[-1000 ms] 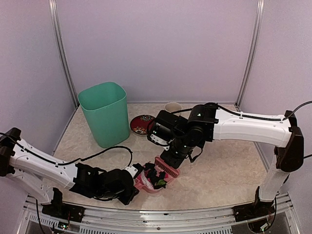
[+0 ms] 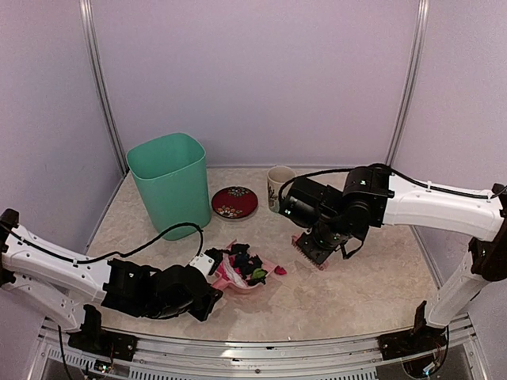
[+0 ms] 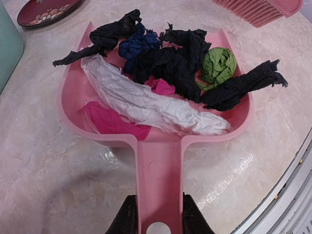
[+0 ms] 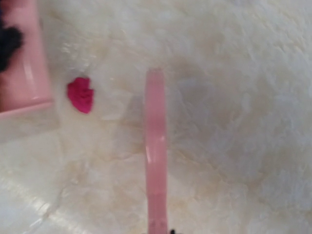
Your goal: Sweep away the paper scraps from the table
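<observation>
A pink dustpan (image 3: 246, 114) lies low over the table, its handle (image 3: 158, 183) held by my left gripper, which is shut on it. Crumpled scraps fill the pan: a white strip (image 3: 151, 105), a green ball (image 3: 218, 66), and several dark pieces (image 3: 168, 66). One magenta scrap (image 4: 81, 95) rests on the table just outside the pan's open edge. To the right of that scrap is the pink brush (image 4: 156, 126), with my right gripper shut on it. In the left wrist view the brush's bristles (image 3: 251, 12) show at the top right.
A tall teal bin (image 2: 170, 186) stands at the back left. Beside it are a dark red plate (image 2: 234, 203) and a patterned white cup (image 2: 276, 186). The table's right and front parts are clear.
My right gripper has carried the brush rightward, away from the dustpan, leaving the magenta scrap exposed by the pan's edge. The left gripper and dustpan have shifted slightly left.
</observation>
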